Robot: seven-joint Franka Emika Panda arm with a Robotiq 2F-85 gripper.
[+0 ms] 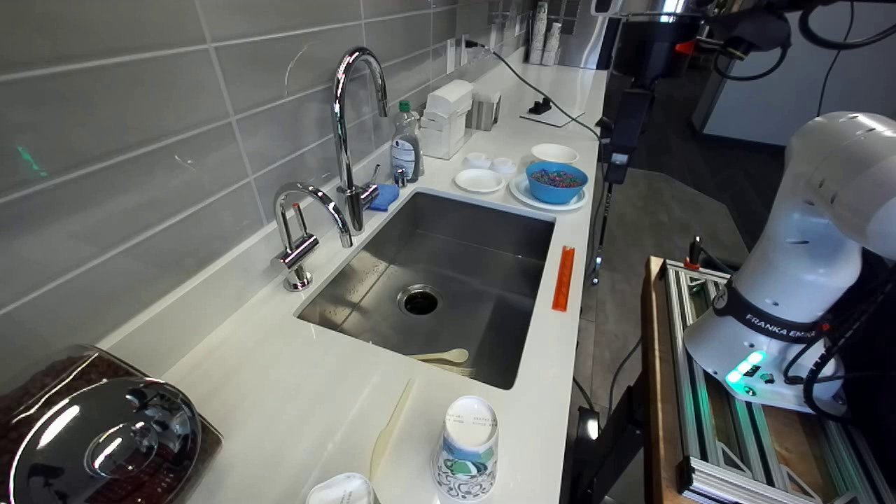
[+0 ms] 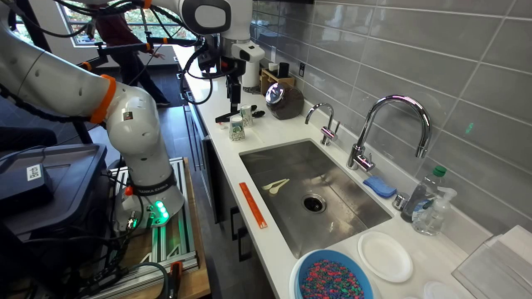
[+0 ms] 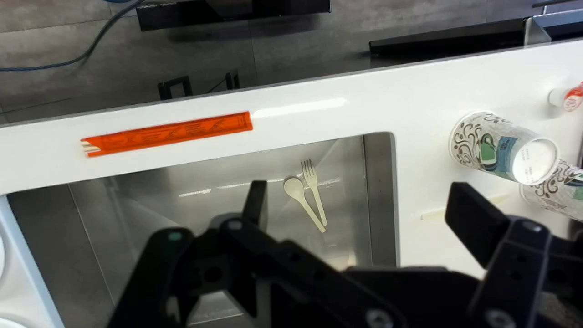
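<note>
In the wrist view my gripper stands open, its black fingers (image 3: pixel 474 218) wide apart with nothing between them. A pale spoon (image 3: pixel 295 189) and a pale fork (image 3: pixel 312 183) lie side by side on the floor of the steel sink (image 3: pixel 381 191). A pale knife (image 1: pixel 391 430) rests on the counter beside the sink. Two patterned paper cups stand upside down near it: one cup (image 3: pixel 492 145) by the counter's front, another cup (image 3: pixel 560 191) behind. Along the sink's front edge lies an orange chopstick packet (image 3: pixel 169 134).
A blue bowl (image 1: pixel 554 192) of small coloured pieces sits on a white plate beyond the sink, near another plate (image 1: pixel 479 180). Two taps, the tall one (image 1: pixel 340 109) arching over the sink, rise at the wall. A lidded jar (image 2: pixel 285 102) stands past the cups.
</note>
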